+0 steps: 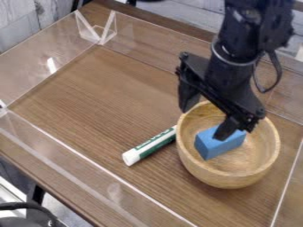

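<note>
The black gripper [222, 106] hangs open over a round tan bowl [246, 174], its fingers reaching down on either side at the bowl's back part. A blue block [219, 143] lies in the bowl, just below the fingers and partly behind the right one. A white tube with a green middle lies on the wooden table to the left of the bowl.
The wooden table [83, 97] is otherwise clear across its left and back parts. A clear rim or wall runs along the left side, with a small clear piece [95, 31] at the back left. Dark cables lie at the lower left corner.
</note>
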